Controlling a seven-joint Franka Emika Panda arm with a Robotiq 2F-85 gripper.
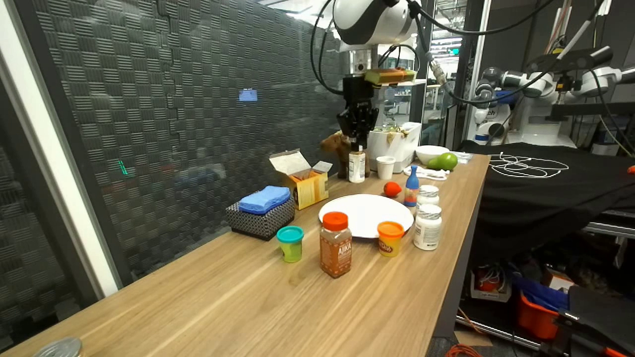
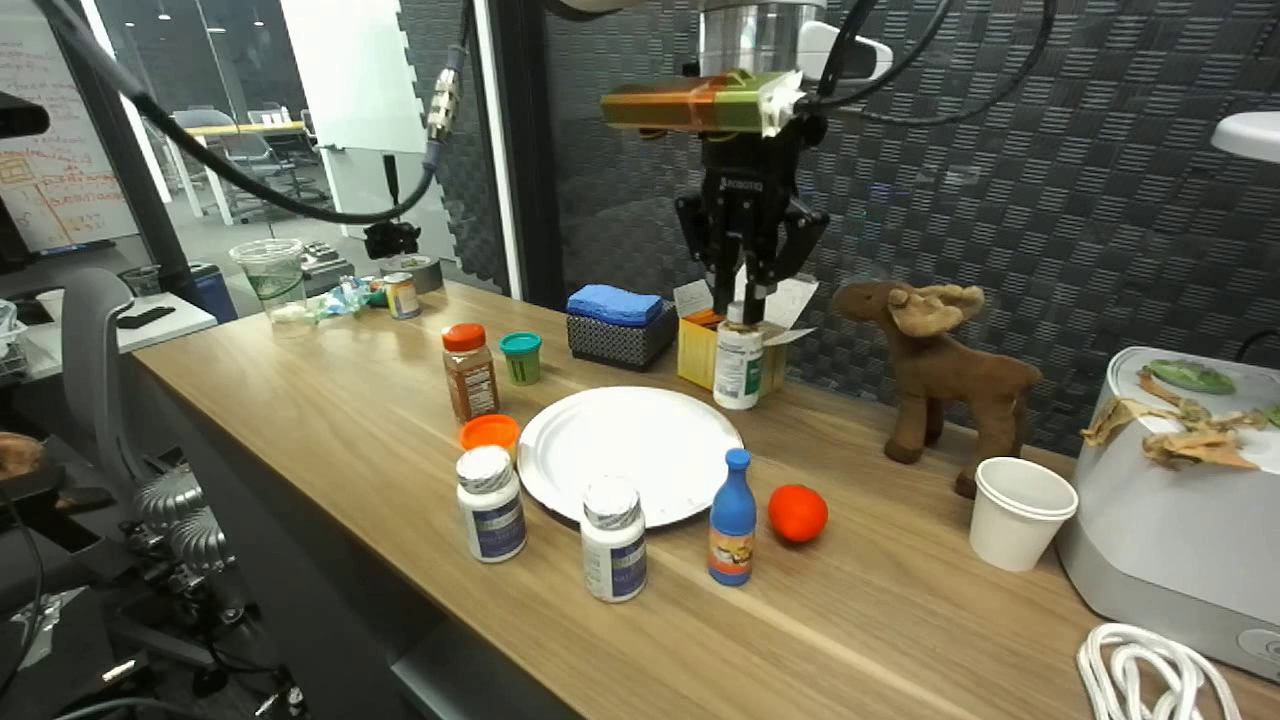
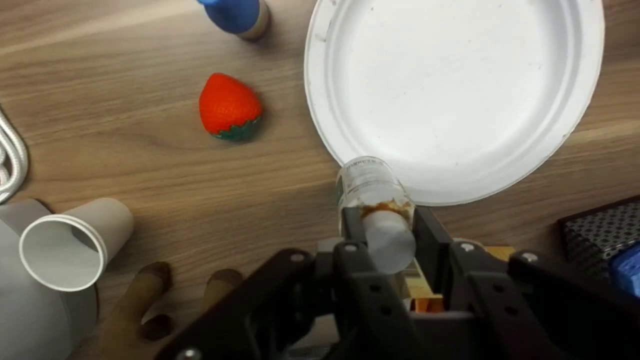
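My gripper is shut on the white cap of a small clear bottle with a printed label. In exterior view 2 the bottle hangs upright below the fingers, in front of the yellow box. Exterior view 1 shows the bottle raised above the table, behind the plate. The white plate lies flat and empty; in the wrist view the bottle overlaps its near rim. Brown residue shows just below the cap.
Around the plate stand a strawberry, a blue bottle, two white pill bottles, a spice jar and Play-Doh tubs. A toy moose and paper cup flank the gripper. The table's front left is clear.
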